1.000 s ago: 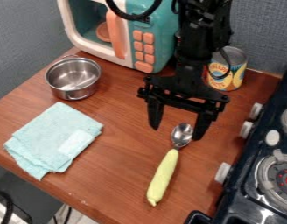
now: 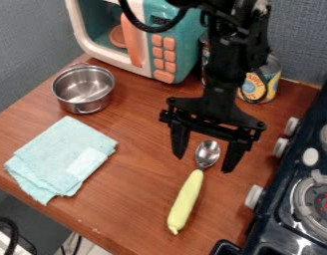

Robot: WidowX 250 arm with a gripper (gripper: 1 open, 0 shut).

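Note:
My black gripper [image 2: 205, 149] hangs low over the middle of the wooden table, open, its two fingers straddling the space around a metal spoon [image 2: 209, 153]. Whether the fingertips touch the table I cannot tell. The spoon's yellow handle points toward the front, apart from the fingers.
A steel pot [image 2: 83, 90] and folded light-blue cloth [image 2: 60, 159] sit on the left. A toy microwave [image 2: 166, 55] and a can [image 2: 265, 83] stand at the back, partly behind the arm. A stove [image 2: 299, 209] fills the right edge.
The gripper has shifted slightly, moving right and a little down over the last second, with its fingers still apart. The objects on the table look unmoved.

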